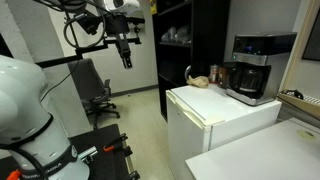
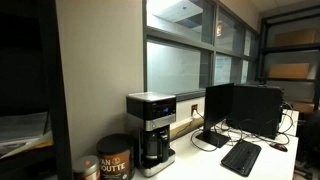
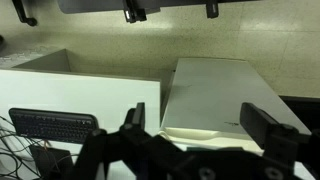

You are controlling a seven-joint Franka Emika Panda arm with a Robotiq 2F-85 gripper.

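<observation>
High at the left of exterior view 1, my gripper (image 1: 124, 56) hangs in the air, well apart from the counter. Its dark fingers (image 3: 256, 121) stand wide open in the wrist view, with nothing held between them. A black and silver coffee maker (image 1: 254, 70) stands upright on the white cabinet (image 1: 218, 101). Exterior view 2 shows this coffee maker from another side, beside a large dark can (image 2: 115, 158) and a smaller can (image 2: 87, 169). My gripper does not appear there.
A lower white table (image 1: 255, 155) adjoins the cabinet. In exterior view 2 a monitor (image 2: 218, 104) and a black keyboard (image 2: 241, 158) occupy the desk. Dark shelving (image 1: 209, 35) rises behind the cabinet, and an office chair (image 1: 91, 88) stands at left. Much of the cabinet top is bare.
</observation>
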